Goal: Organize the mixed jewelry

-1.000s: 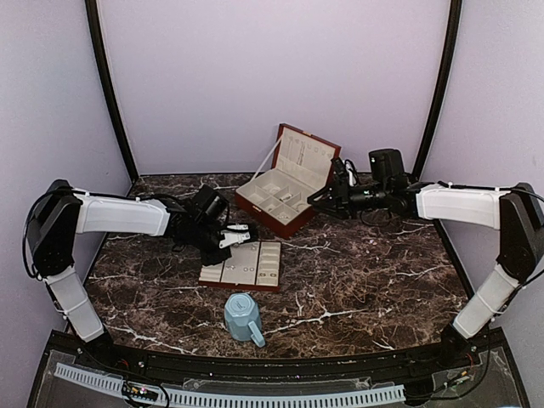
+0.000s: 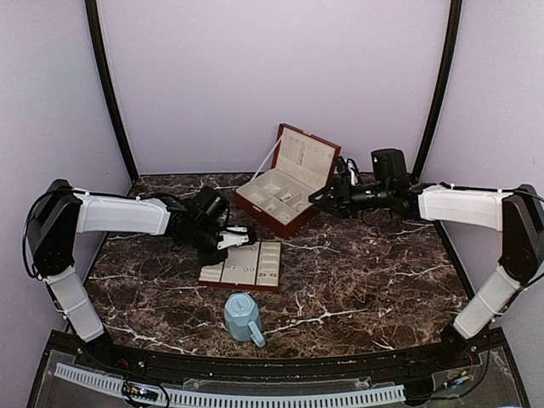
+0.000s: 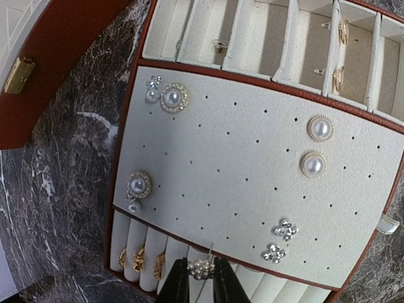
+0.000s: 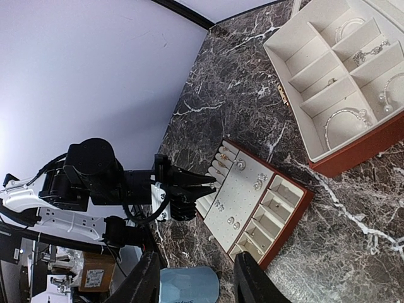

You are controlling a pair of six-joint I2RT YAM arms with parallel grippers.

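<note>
The tray (image 3: pixel 221 183) lies flat with several pearl and crystal earrings on its padded panel, such as a pearl earring (image 3: pixel 320 128). Over its ring-roll edge hangs my left gripper, a small sparkling beaded piece (image 3: pixel 201 269) spanning the gap at its fingertips. A thin pin sticks out of that piece. Gold rings (image 3: pixel 139 259) sit in the rolls to the left, and more gold pieces (image 3: pixel 343 31) are in the far compartments. My right gripper (image 2: pixel 327 201) stands open and empty beside the jewelry box (image 2: pixel 280 223), away from the tray.
The box's lid (image 2: pixel 306 157) is raised; its compartments hold several pieces, including a bracelet (image 4: pixel 344 120). A blue mug (image 2: pixel 243 317) lies in front of the tray. To the right, the dark marble table (image 2: pixel 365 280) is clear.
The left gripper has shifted very slightly over the tray's left part. The right arm, box, tray and mug look the same.
</note>
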